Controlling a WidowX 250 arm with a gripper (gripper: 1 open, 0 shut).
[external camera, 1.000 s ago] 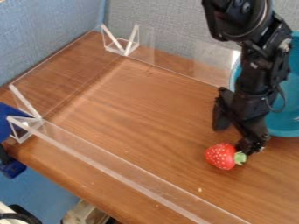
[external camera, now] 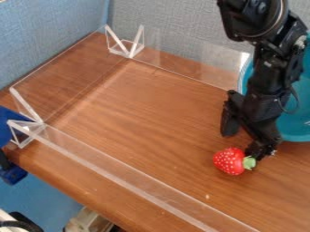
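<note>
A red strawberry with a green top (external camera: 230, 161) lies on the wooden table (external camera: 133, 145) at the lower right. My black gripper (external camera: 242, 138) hangs low just above it, fingers spread open, one fingertip near the green top. Whether it touches the berry I cannot tell. Behind the arm stands a teal bowl (external camera: 295, 123), partly hidden.
Clear plastic barriers with white brackets (external camera: 27, 129) run along the near edge and the back of the table. A blue object (external camera: 13, 165) sits off the left edge. The middle and left of the table are clear.
</note>
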